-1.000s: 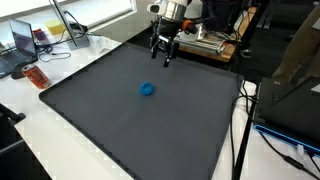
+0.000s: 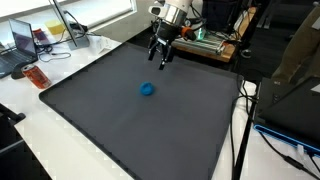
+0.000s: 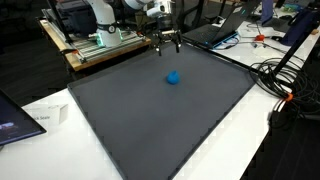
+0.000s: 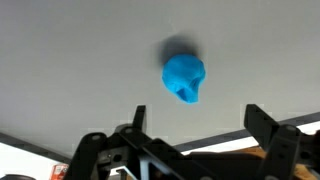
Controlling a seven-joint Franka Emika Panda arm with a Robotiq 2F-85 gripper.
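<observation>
A small bright blue object [image 2: 147, 89] rests alone on the dark grey mat, its exact kind too small to tell. In the wrist view the blue object [image 4: 183, 77] looks rounded, with a darker hollow on its lower side. My gripper [image 2: 160, 50] hangs above the far part of the mat, behind the object and apart from it. In the wrist view the two fingers stand wide apart at the lower left and lower right, so the gripper is open, with nothing held.
The mat [image 3: 150, 130] is otherwise clear. An orange-red can [image 2: 36, 77] and a laptop [image 2: 24, 38] stand on the white table at the left. Black cables [image 3: 283, 82] lie along the table's side, off the mat.
Over the last second my arm and gripper have shifted slightly at the far end of the mat. The blue object has stayed where it was.
</observation>
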